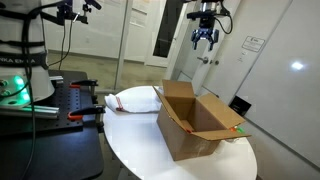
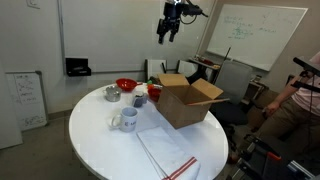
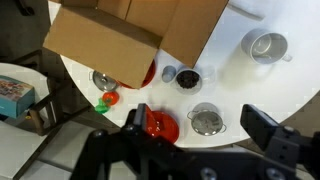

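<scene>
My gripper (image 1: pixel 204 40) hangs high above the table, its fingers apart and nothing between them. Exterior view 2 has the gripper (image 2: pixel 167 36) in the air above the back of the table. An open cardboard box (image 1: pixel 192 135) stands on the table below it, flaps spread. From the wrist, one box flap (image 3: pixel 100 45) fills the upper left. Under the gripper lie a metal pot (image 3: pixel 207 122), a red bowl (image 3: pixel 164 127) and a small cup with dark contents (image 3: pixel 188 78). A light mug (image 3: pixel 264 46) is at the upper right.
A white towel (image 2: pixel 166 150) with red stripes lies along the table's front. The white mug (image 2: pixel 126 120) stands alone at left centre. Small red and green items (image 3: pixel 108 100) sit near the box flap. Bare white tabletop (image 2: pixel 90 140) is free at the left.
</scene>
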